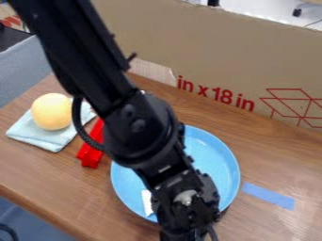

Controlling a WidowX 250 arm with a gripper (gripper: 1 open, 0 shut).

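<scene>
A light blue plate (219, 160) lies on the wooden table, largely covered by my arm. My gripper (189, 232) is low at the bottom edge of the camera view, over the plate's near side; its fingertips are too hidden to show whether it is open or shut. A small white item (149, 203) on the plate peeks out beside the arm. To the left, a red object (92, 151) lies on the table, and a yellow ball (52, 112) sits on a pale folded cloth (40, 136).
A large cardboard box (239, 52) stands along the back. A strip of blue tape (268, 197) is on the table right of the plate, where the wood (270, 160) is otherwise clear. The table's left edge borders a grey area.
</scene>
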